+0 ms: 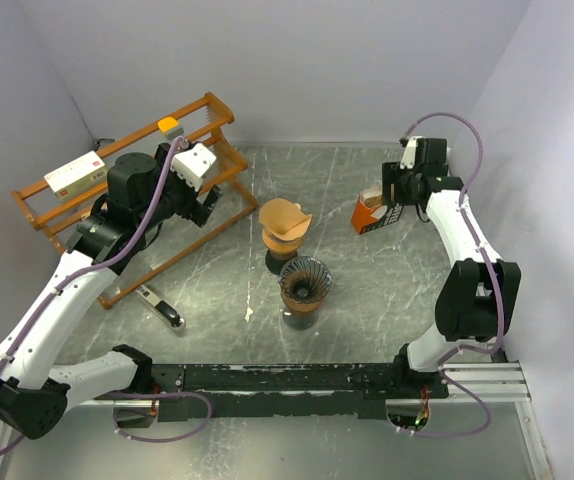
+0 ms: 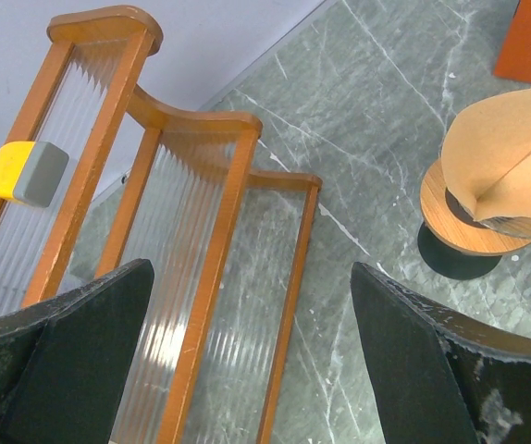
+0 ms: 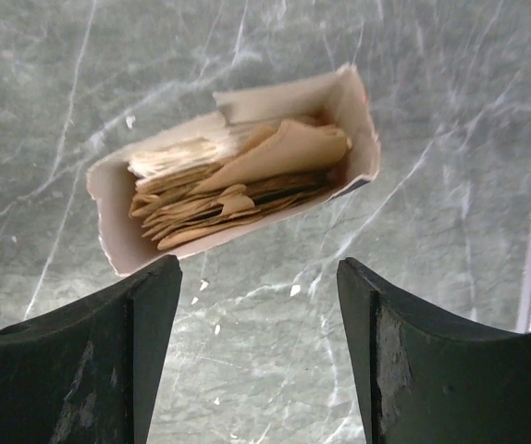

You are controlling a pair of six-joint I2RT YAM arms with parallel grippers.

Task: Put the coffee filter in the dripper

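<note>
An orange box (image 1: 365, 214) of folded brown filters (image 3: 238, 185) stands at the back right. My open right gripper hangs just over its near side, nothing between the fingers. A brown paper filter (image 1: 285, 217) sits flared on a wooden-ringed dripper (image 2: 478, 237) in the middle. Nearer stands a second dripper with a black wire cone (image 1: 305, 275). My open left gripper is held empty over the wooden rack, left of the filter-topped dripper.
The wooden rack (image 1: 117, 285) fills the left, carrying a white box (image 1: 75, 174) and a yellow-grey block (image 2: 27, 172). A silver-black tool (image 1: 160, 307) lies at front left. Bare table surrounds the drippers.
</note>
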